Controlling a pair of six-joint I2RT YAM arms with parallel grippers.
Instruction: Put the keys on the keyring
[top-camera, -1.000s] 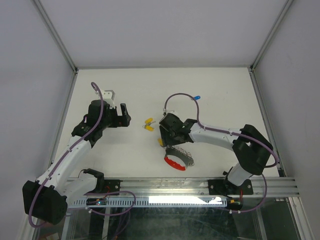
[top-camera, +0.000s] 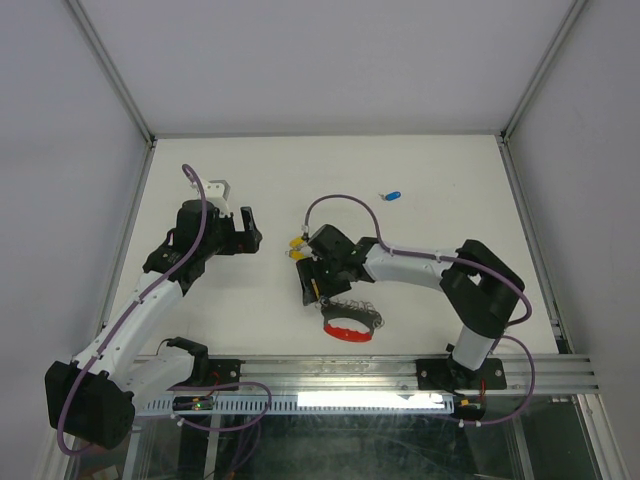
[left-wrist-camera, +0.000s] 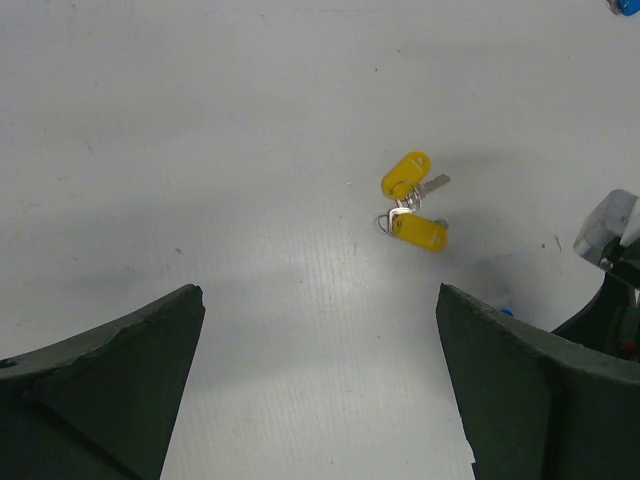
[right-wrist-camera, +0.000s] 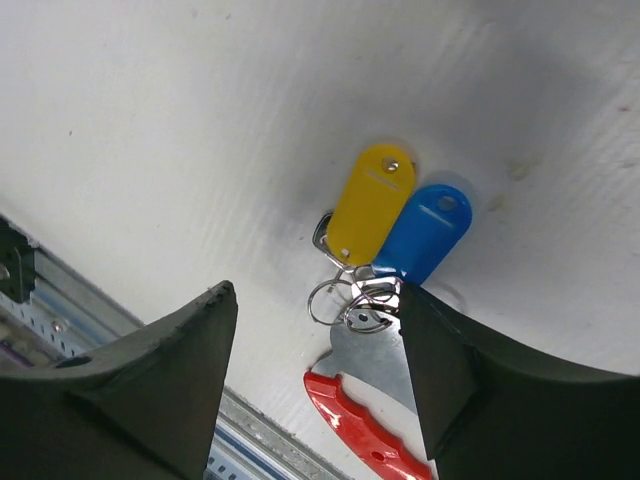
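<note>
My right gripper (top-camera: 312, 283) is open and low over a cluster of a yellow key tag (right-wrist-camera: 367, 207), a blue key tag (right-wrist-camera: 425, 232), metal rings (right-wrist-camera: 329, 298) and a grey object with a red handle (right-wrist-camera: 355, 420); nothing shows held between its fingers. Two more yellow-tagged keys (left-wrist-camera: 420, 233) lie on the table left of that gripper, farther back. My left gripper (top-camera: 245, 232) hangs open and empty at the left of the table. A small blue-tagged key (top-camera: 391, 196) lies alone at the back right.
The white table (top-camera: 270, 170) is otherwise clear at the back and left. Metal rails (top-camera: 290, 370) run along its front edge, and grey walls enclose the sides and back.
My right gripper has moved left and slightly toward the front over the cluster. The red-handled object has shifted a little to the left. The left arm is unchanged.
</note>
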